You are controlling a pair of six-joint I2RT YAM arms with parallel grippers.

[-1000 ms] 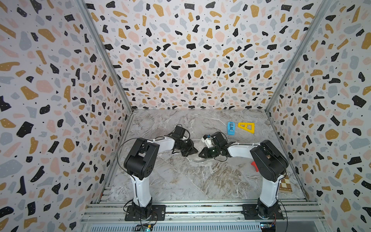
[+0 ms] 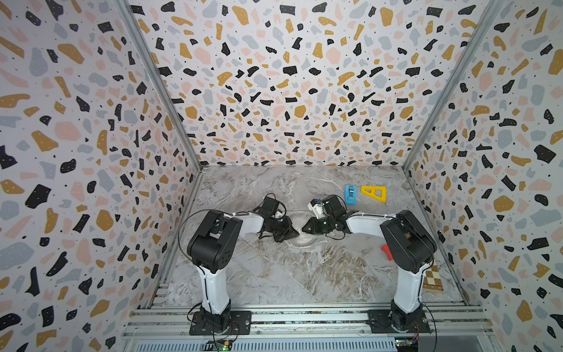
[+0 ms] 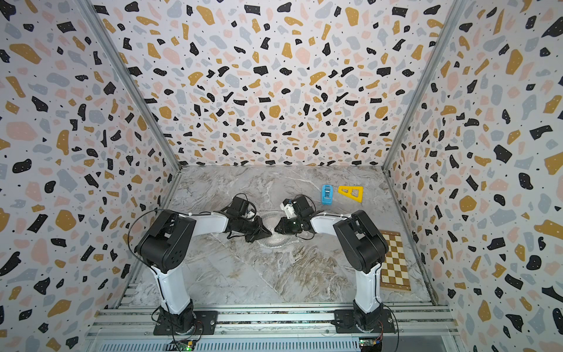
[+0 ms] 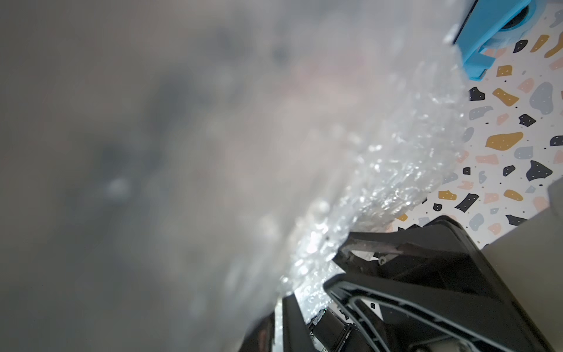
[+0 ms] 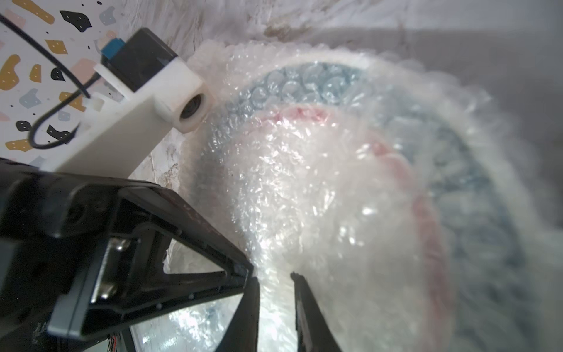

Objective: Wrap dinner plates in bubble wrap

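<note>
A plate with blue and red rings under bubble wrap lies in the middle of the table, between both grippers. My left gripper is low over the plate's left part; crinkled wrap fills much of its wrist view, blurred, and nothing clear shows between its fingers, which are shut. My right gripper is at the plate's right part, its fingertips a little apart over the wrap in the right wrist view; whether they pinch any film is unclear.
A blue tape dispenser and a yellow triangular piece sit at the back right. A red object and a checkerboard lie at the right. The back left and front middle are clear.
My right arm is farther back than about a second ago. The left gripper has shifted slightly toward the front.
</note>
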